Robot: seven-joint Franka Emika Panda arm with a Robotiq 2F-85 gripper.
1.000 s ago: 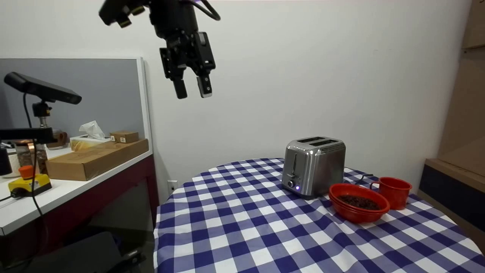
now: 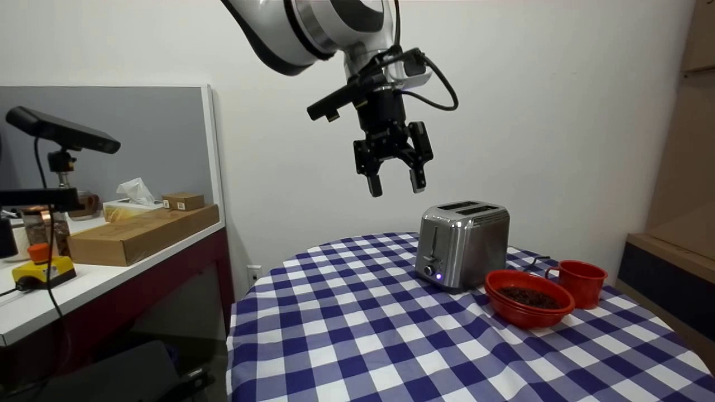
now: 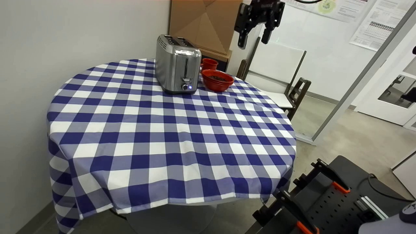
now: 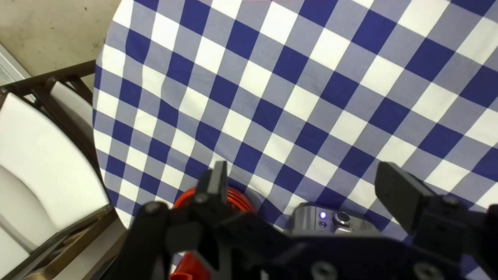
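High over the checkered table my gripper (image 2: 396, 190) stands open, fingers apart and nothing between them. A steel toaster (image 2: 462, 247) with a lit button is on the table, below and to the right of the gripper in exterior view 1. Beside it sits a red bowl (image 2: 529, 298), which looks like a stack, holding dark bits. Behind the bowl is a red mug (image 2: 581, 282). Looking down in the wrist view, the toaster's control end (image 4: 334, 218) shows between the fingers, and one finger partly covers the bowl (image 4: 240, 200).
The blue-and-white tablecloth (image 3: 144, 128) is bare across the table's front and left. A chair (image 3: 279, 68) stands past the table's far right edge. On a white side desk (image 2: 100, 281) rest cardboard boxes and a tissue box.
In exterior view 1 the gripper has moved right and down, nearer the toaster. The toaster, bowl and mug have stayed put.
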